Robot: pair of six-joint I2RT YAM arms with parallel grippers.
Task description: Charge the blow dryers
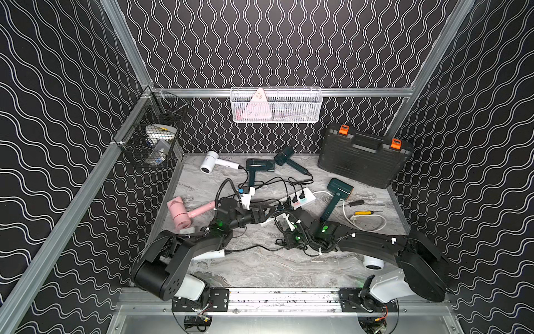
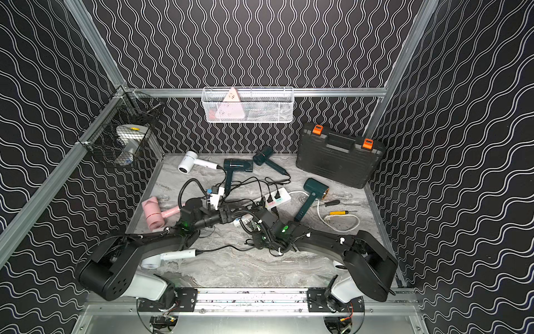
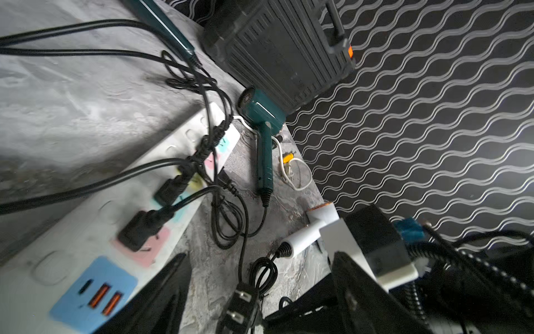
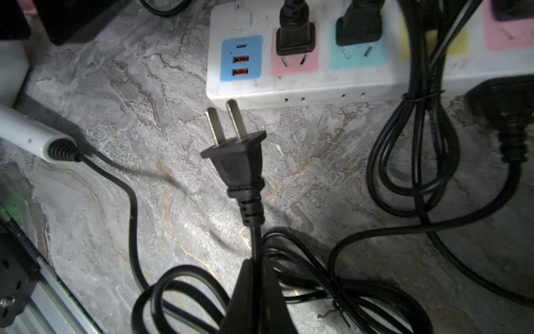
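The white power strip (image 4: 356, 83) holds several black plugs. My right gripper is shut on the cable of a black two-pin plug (image 4: 230, 161), which stands clear of the fingertips with its prongs toward the strip. In the left wrist view that plug (image 3: 236, 309) is low between the fingers of my left gripper, which are apart and not visibly touching it. Dark green dryers (image 1: 259, 164), white dryers (image 1: 209, 161) and a pink dryer (image 1: 180, 212) lie around the strip, their cords tangled.
A black case (image 1: 364, 158) stands at the back right. A white cord (image 2: 339, 228) and a yellow-handled tool (image 2: 337, 212) lie at the right. A white wire basket (image 1: 276, 105) hangs on the back wall, a black one at the left.
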